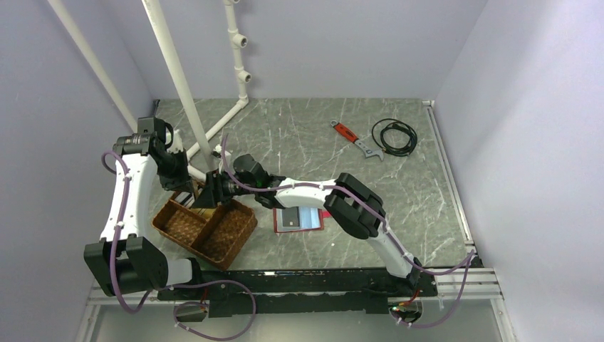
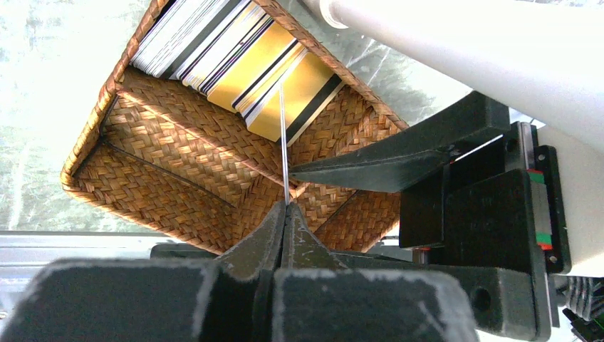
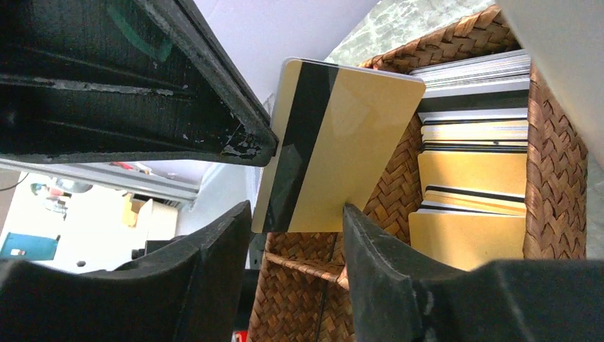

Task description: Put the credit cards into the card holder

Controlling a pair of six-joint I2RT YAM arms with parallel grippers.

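Note:
A woven basket [image 1: 235, 235] with compartments sits at the table's left; its back compartment holds rows of white and gold cards [image 3: 466, 235]. Above it my left gripper is shut on a thin card [image 2: 284, 142], seen edge-on in the left wrist view. In the right wrist view that gold card [image 3: 335, 142] with a black stripe stands close in front of my right gripper, whose dark finger reaches to its edge; whether the right fingers grip it is unclear. Both grippers meet over the basket.
White pipes [image 1: 174, 64] rise behind the basket. A red-edged card holder [image 1: 299, 221] lies at front centre, partly under the right arm. A wrench [image 1: 356, 140] and coiled cable [image 1: 394, 137] lie at back right, with clear table around them.

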